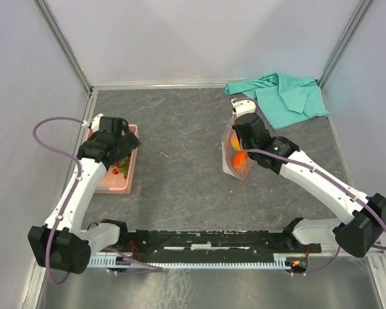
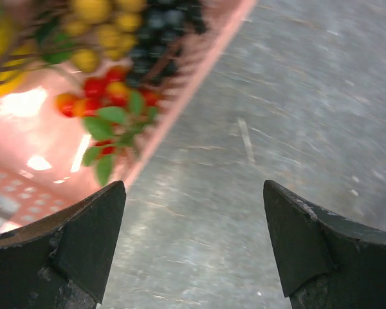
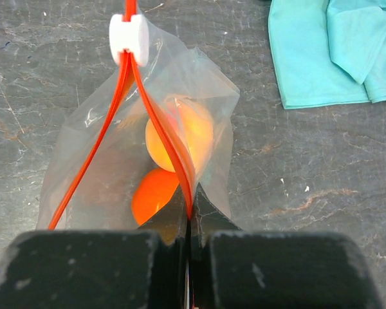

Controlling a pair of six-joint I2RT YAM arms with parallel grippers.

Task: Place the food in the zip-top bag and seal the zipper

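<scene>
The clear zip top bag [image 3: 93, 183], edged with a red-orange zipper strip and a white slider [image 3: 130, 37], hangs from my right gripper. That gripper is shut, pinching the strip along the bag's top edge. Inside the bag are a yellow-orange round fruit [image 3: 180, 133] and an orange one [image 3: 153, 195]. At the left, my left gripper stands open and empty by the right side of the pink basket [image 1: 116, 185]. In the left wrist view the basket holds red tomatoes with green leaves [image 2: 106, 93], yellow fruits [image 2: 93, 38] and dark grapes [image 2: 156, 38].
A folded teal cloth [image 1: 289, 100] lies at the back right, behind the bag. Between basket and bag the grey table [image 1: 180, 174] is bare. Light walls enclose the back and sides.
</scene>
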